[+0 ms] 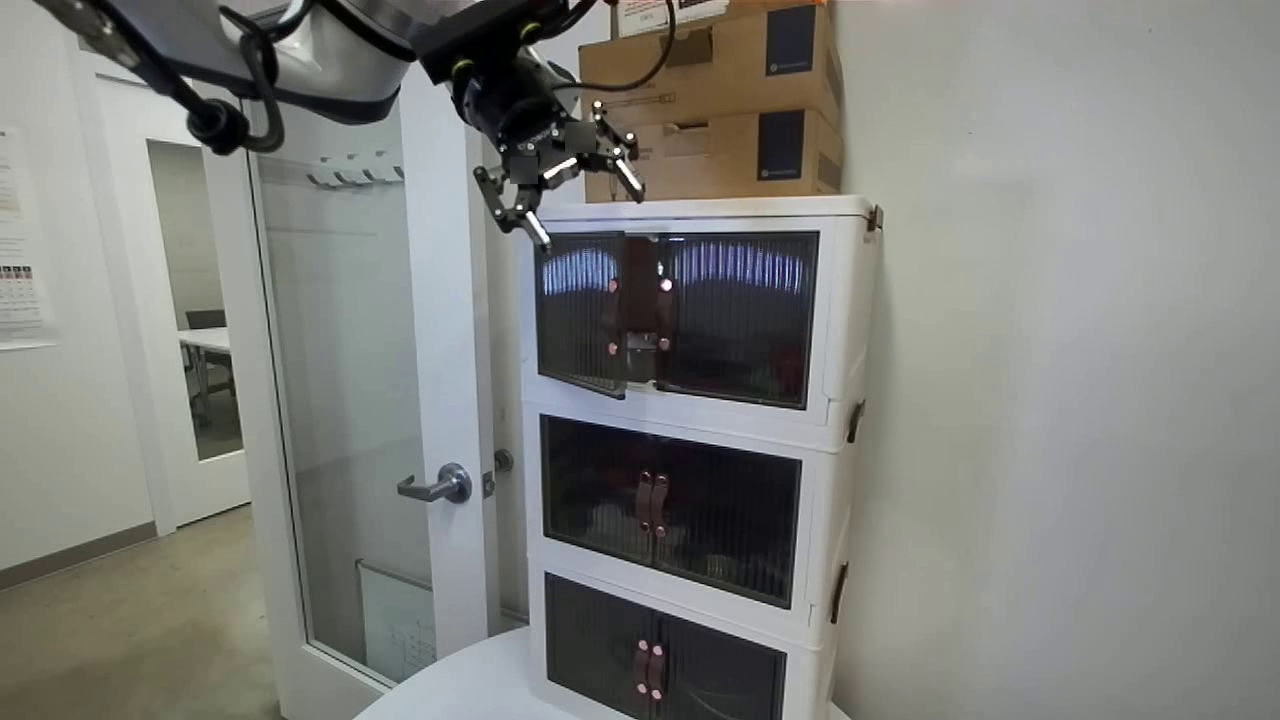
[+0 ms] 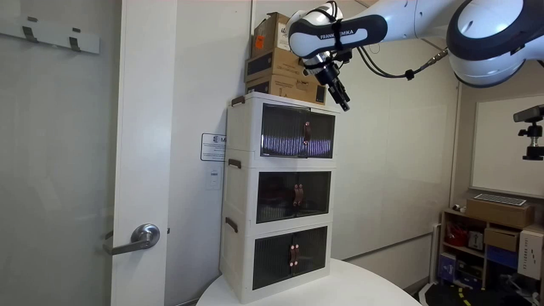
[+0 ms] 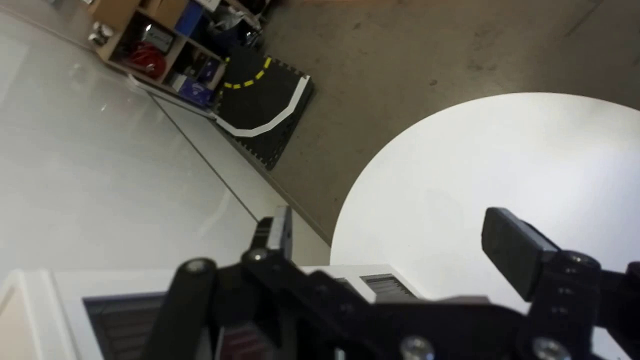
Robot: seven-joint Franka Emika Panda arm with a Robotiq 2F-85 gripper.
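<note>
A white cabinet [image 1: 846, 312] of three stacked units with dark ribbed doors stands on a round white table [image 2: 352, 285]. Its top-left door [image 1: 581, 314] is ajar, swung a little outward, with a narrow gap beside the top-right door [image 1: 741, 318]. The middle doors [image 2: 278, 197] and bottom doors [image 2: 273, 260] are closed. My gripper [image 1: 585, 211] hangs in front of the cabinet's top, apart from it in view. Its fingers [image 3: 514, 252] stand wide apart, with nothing between them; the table and floor show through the gap.
Cardboard boxes [image 1: 708, 108] are stacked on the cabinet. A glass door [image 1: 348, 396] with a lever handle [image 1: 439, 484] stands at its left. A wall [image 2: 387, 168] lies behind, and the visible tabletop is clear.
</note>
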